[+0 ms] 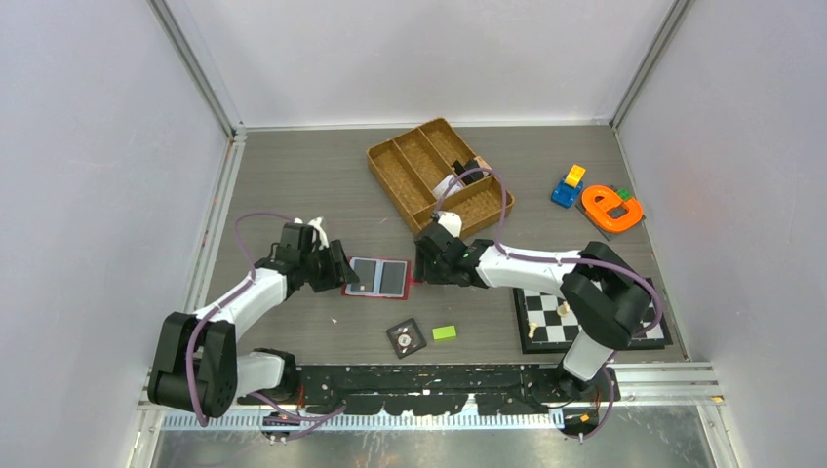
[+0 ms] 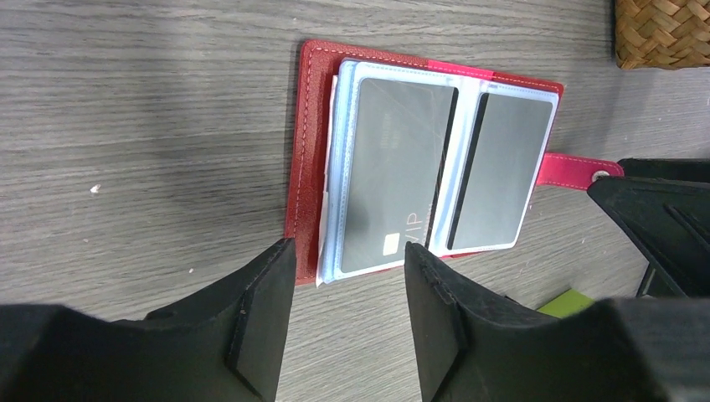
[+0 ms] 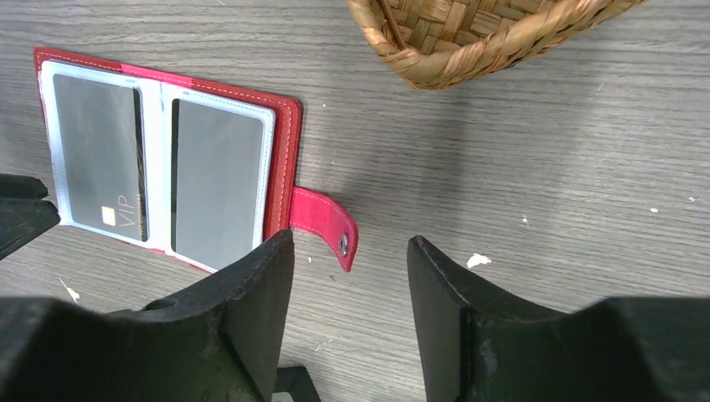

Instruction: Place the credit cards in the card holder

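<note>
The red card holder (image 1: 377, 278) lies open on the table, grey cards in clear sleeves on both halves, a "VIP" card (image 2: 387, 172) on the left one. My left gripper is open just above the holder's left edge, nothing between its fingers. My right gripper is open over the holder's right side, its fingers on either side of the pink strap (image 3: 322, 218) in its view, holding nothing visible.
A wicker tray (image 1: 385, 171) with dark and white items stands behind. A green block (image 1: 444, 332) and dark square object (image 1: 406, 337) lie in front. A chessboard (image 1: 546, 336) and toys (image 1: 612, 207) are at the right.
</note>
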